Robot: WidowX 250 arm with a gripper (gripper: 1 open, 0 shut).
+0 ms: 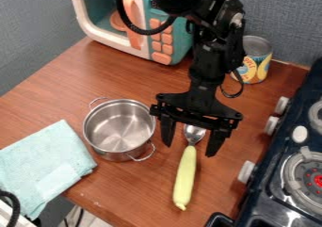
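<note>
My black gripper [190,140] hangs over the middle of the wooden table with its fingers spread open, over a silver spoon [194,134] whose head shows between them. The spoon's pale yellow-green, corn-like handle [184,179] lies lengthwise just in front of its head. A steel pot [111,128] with two handles stands to the left of my gripper. I cannot tell whether the fingertips touch the table.
A stove [280,184] with knobs fills the right side. A light blue cloth [38,165] lies at the left. A toy microwave [161,44] and a can [253,61] stand at the back. The table's front left is mostly covered by the cloth.
</note>
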